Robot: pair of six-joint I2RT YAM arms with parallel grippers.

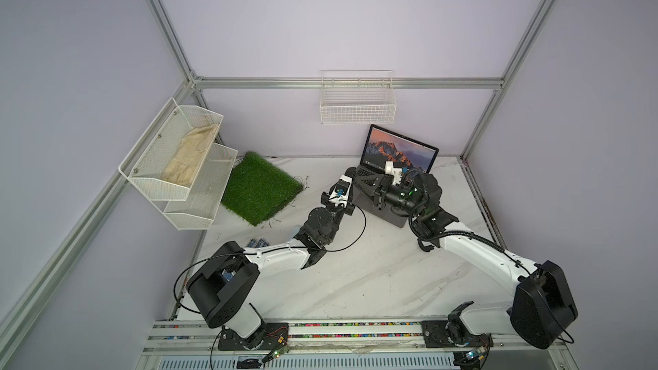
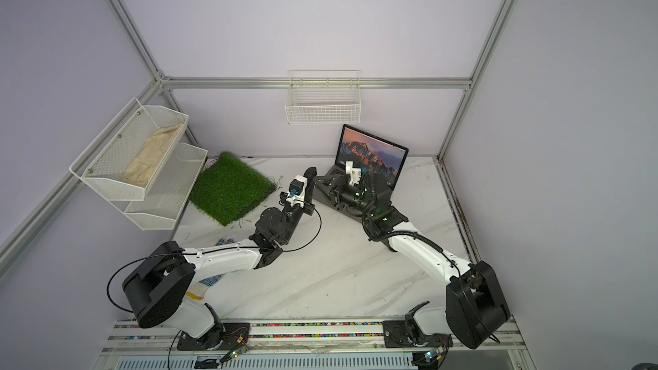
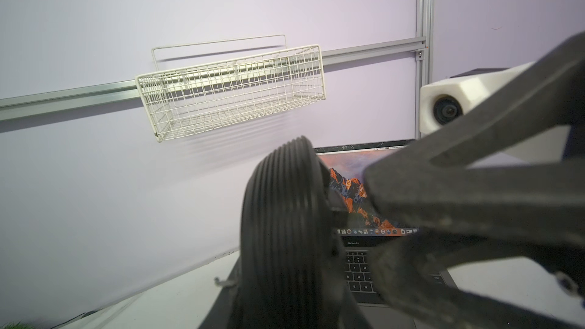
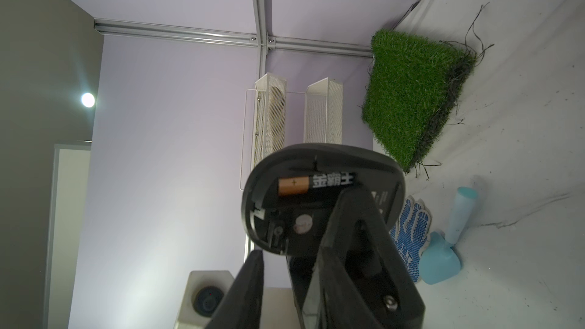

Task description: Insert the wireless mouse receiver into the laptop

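Note:
A black mouse (image 4: 341, 164) is gripped by my left gripper (image 1: 348, 176). Its underside, with an orange battery in the uncovered compartment, faces the right wrist camera. In the left wrist view, the mouse (image 3: 281, 231) shows as a dark ribbed shape. My right gripper points at the underside from close by, fingers part open, nothing visibly between them. In the left wrist view, the fingers (image 3: 463, 192) of that gripper come in from the right. I cannot clearly make out the receiver. Behind the grippers stands the laptop (image 1: 396, 216), its lit screen raised.
A small black curved piece (image 1: 425, 245) lies on the table in front of the laptop. The grass mat (image 1: 259, 188) is at left, with a blue-dotted glove (image 4: 412, 231) and a light-blue tool (image 4: 448, 249) nearer the front. The front middle of the table is clear.

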